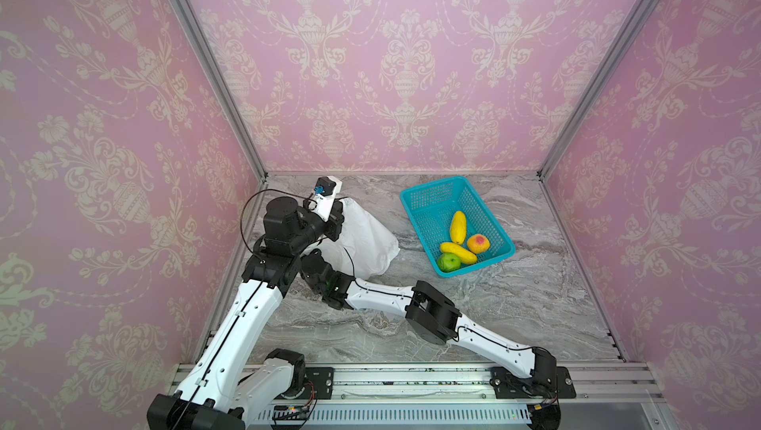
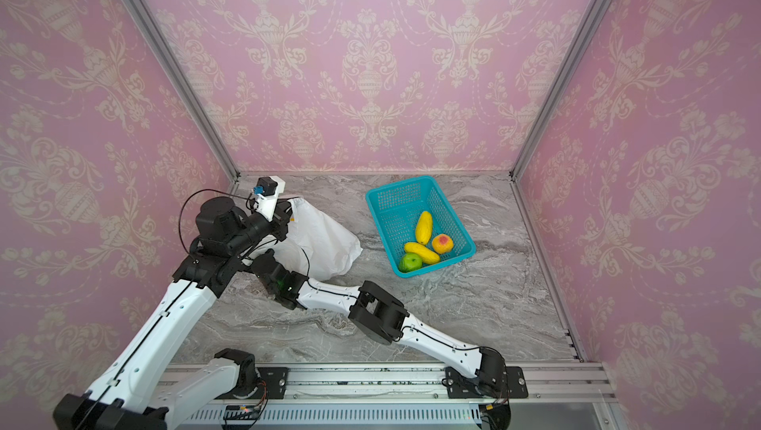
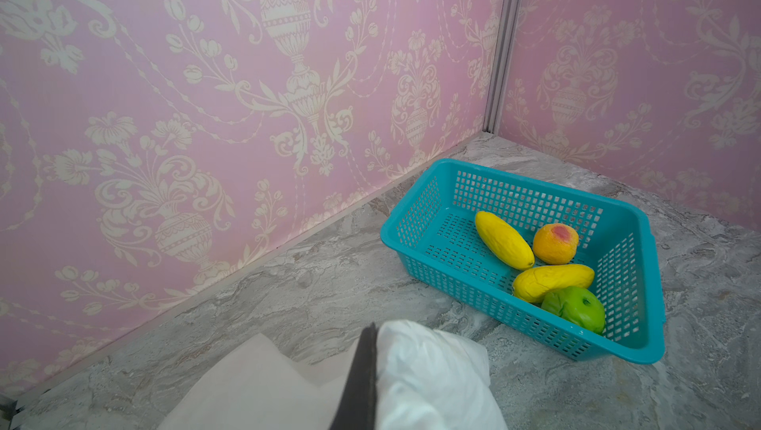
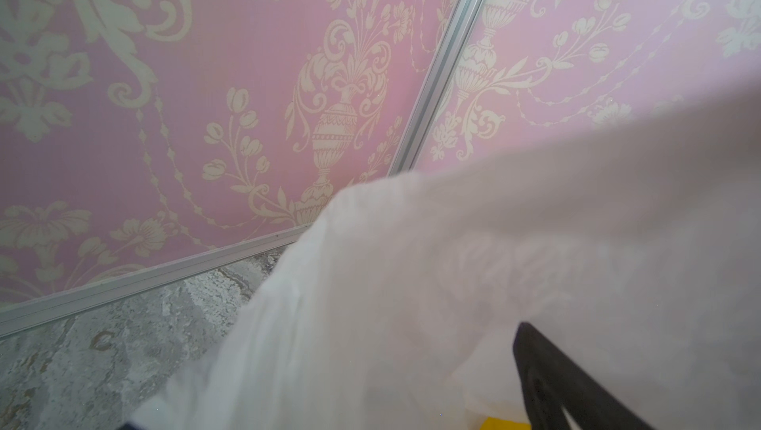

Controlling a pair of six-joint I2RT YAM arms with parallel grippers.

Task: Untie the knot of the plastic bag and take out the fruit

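Observation:
The white plastic bag (image 1: 368,239) stands raised on the left side of the table, its upper part up at my left gripper. Those fingers are together, with white film on both sides of them in the left wrist view; the gripper is shut on the bag. My right gripper is open, one black finger showing low in the right wrist view, and the bag's film (image 4: 380,287) fills much of the space around it. A yellow piece (image 4: 505,424) shows at the bottom edge there. The knot is not visible, and most of the bag's inside is hidden.
To the bag's right stands a teal basket (image 1: 428,200) holding two yellow fruits (image 3: 503,239), a peach (image 3: 555,243) and a green fruit (image 3: 582,309). The basket's far left part is empty. Bare marble table (image 1: 539,295) lies to its right and in front.

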